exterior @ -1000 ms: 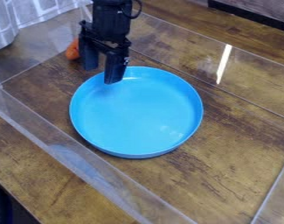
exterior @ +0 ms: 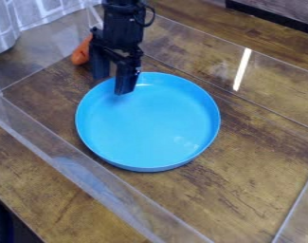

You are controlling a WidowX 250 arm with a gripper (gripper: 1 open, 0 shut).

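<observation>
My black gripper (exterior: 113, 66) is above the back-left rim of a blue plate (exterior: 147, 128), its fingers pointing down and apart, open. An orange object (exterior: 81, 51), perhaps a carrot, lies just left of the gripper, partly hidden behind it. I cannot make out anything between the fingers.
The plate fills the middle of the wooden table (exterior: 232, 190), which is bare to the right and front. A clear edge or wall runs along the lower left. A white, wrinkled item (exterior: 7, 21) is at the back left corner.
The gripper has shifted and turned slightly above the plate's back rim. The plate and the orange object look unmoved.
</observation>
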